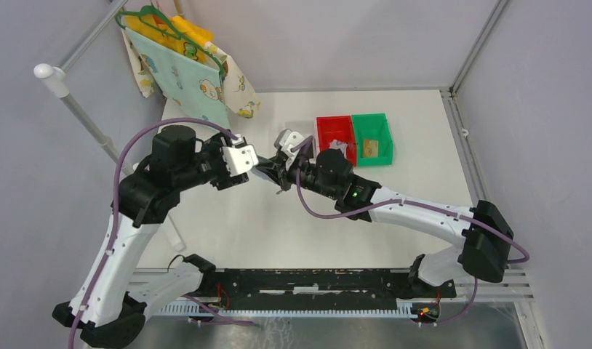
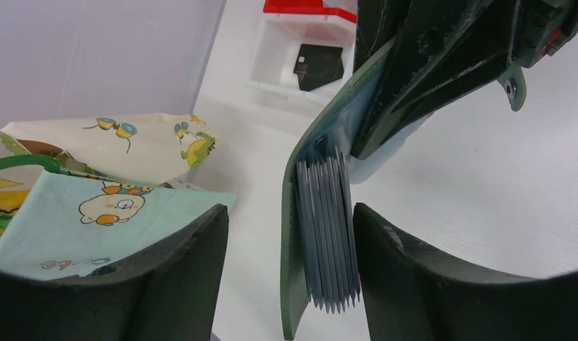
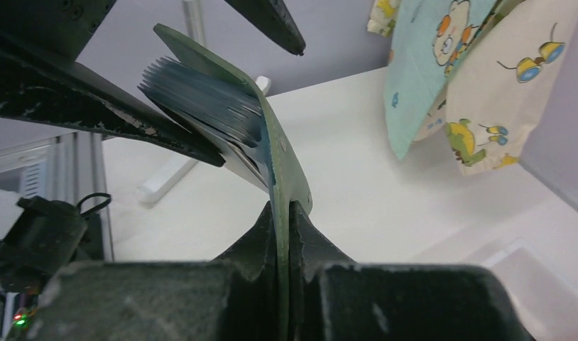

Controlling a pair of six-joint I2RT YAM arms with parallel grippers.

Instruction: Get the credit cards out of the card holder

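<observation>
The card holder (image 2: 293, 234) has a dull green cover and a fan of several clear sleeves (image 2: 327, 227). In the right wrist view, my right gripper is shut on the green cover (image 3: 285, 149), holding it above the table. My left gripper stands open, one finger (image 2: 208, 238) well clear of the cover and the other close beside the sleeves. From the right wrist view, the sleeves (image 3: 204, 96) reach between the left fingers. Whether cards sit inside the sleeves cannot be told. The top view mostly hides the holder behind the grippers.
A red bin (image 1: 335, 121) with a pale packet and a green bin (image 1: 384, 131) with a tan item stand at the back. A clear box (image 2: 272, 50) holds a black item (image 2: 319, 67). Cloths (image 1: 180, 80) hang at the back left. The table's front is bare.
</observation>
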